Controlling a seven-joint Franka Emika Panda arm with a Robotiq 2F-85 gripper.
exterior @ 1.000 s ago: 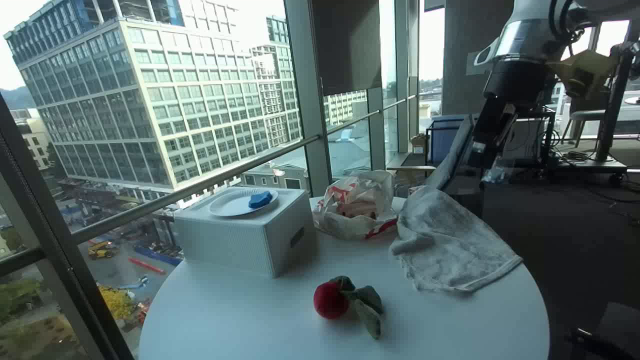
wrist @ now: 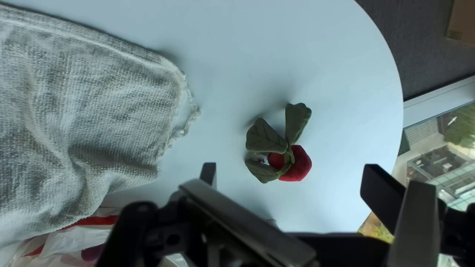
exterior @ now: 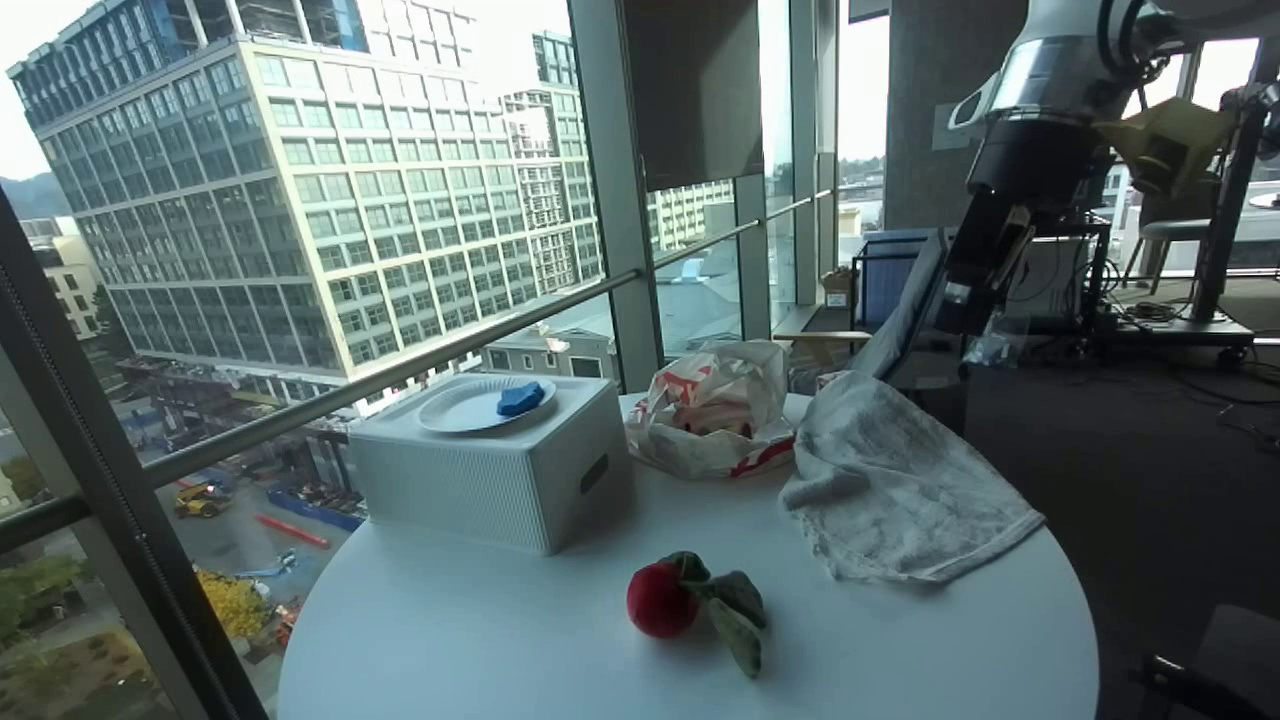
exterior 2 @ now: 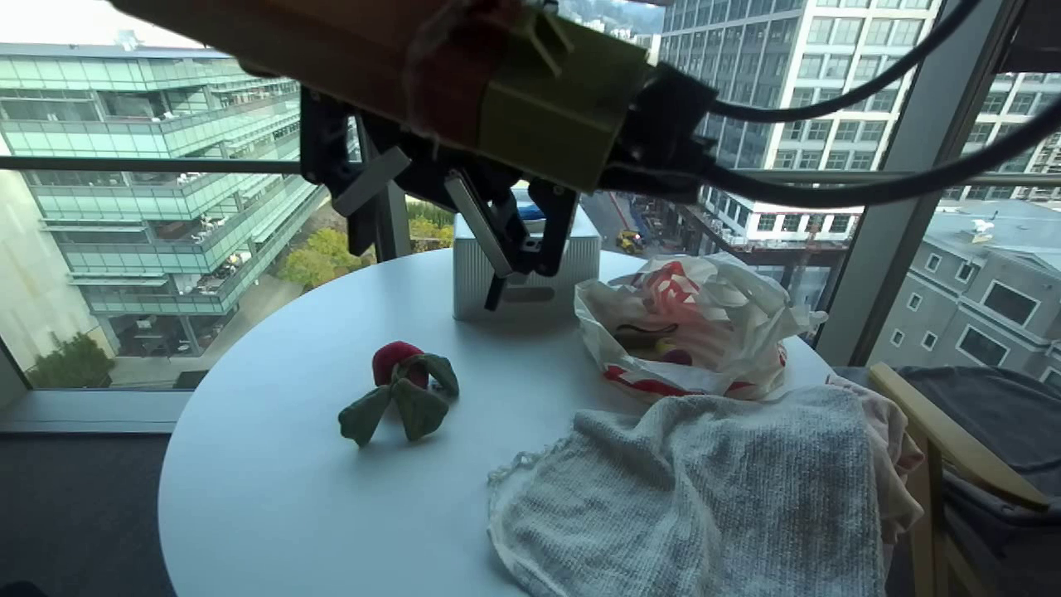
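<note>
A red plush fruit (exterior: 661,600) with green cloth leaves lies on the white round table, toward its front in exterior view 1. From above, in the wrist view, the same red fruit (wrist: 297,164) is seen between and beyond the spread fingers. My gripper (exterior 2: 423,269) hangs over the table, open and empty, well clear of everything on it. In exterior view 1 the gripper (exterior: 960,318) is dark and partly lost against the background. A blue object (exterior: 519,398) rests on a white paper plate (exterior: 450,412), on top of a white ribbed box (exterior: 456,486).
A grey towel (exterior 2: 686,487) is draped over the table's edge. Beside it stands a crumpled plastic bag (exterior 2: 736,328) with red print and small items inside. Bare tabletop (wrist: 249,53) surrounds the fruit. A window runs behind the table.
</note>
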